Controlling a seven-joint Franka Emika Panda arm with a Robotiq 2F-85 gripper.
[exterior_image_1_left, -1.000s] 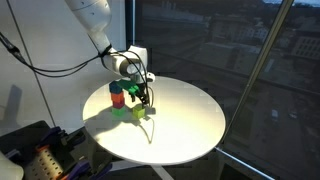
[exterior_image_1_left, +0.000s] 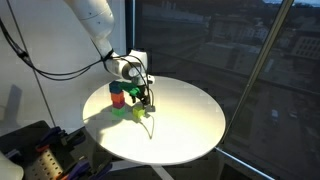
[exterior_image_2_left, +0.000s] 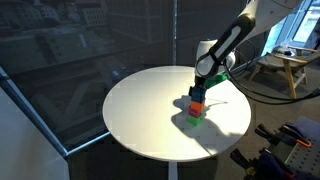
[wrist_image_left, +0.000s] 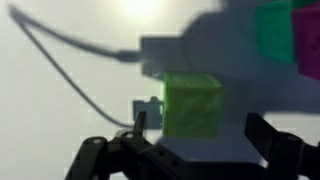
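A light green block (wrist_image_left: 192, 105) rests on the white table, centred in the wrist view between the two black fingers. My gripper is open, its fingers standing apart on either side with gaps to the block. In exterior view 1 the same green block (exterior_image_1_left: 139, 112) lies just below the gripper (exterior_image_1_left: 140, 99). Beside it stands a stack with a blue block (exterior_image_1_left: 116, 87) on top and a red block (exterior_image_1_left: 118, 100) under it. From the other side, a green block (exterior_image_2_left: 194, 120) shows at the stack's base, and the stack partly hides my gripper.
The stack's edge, a green block (wrist_image_left: 273, 30) and a pinkish-red block (wrist_image_left: 308, 42), comes close to the right finger's side in the wrist view. Most of the round white table (exterior_image_1_left: 190, 115) is bare. A cable hangs along the arm.
The arm and gripper appear slightly lower over the light green block than a second ago. The blocks have not visibly moved.
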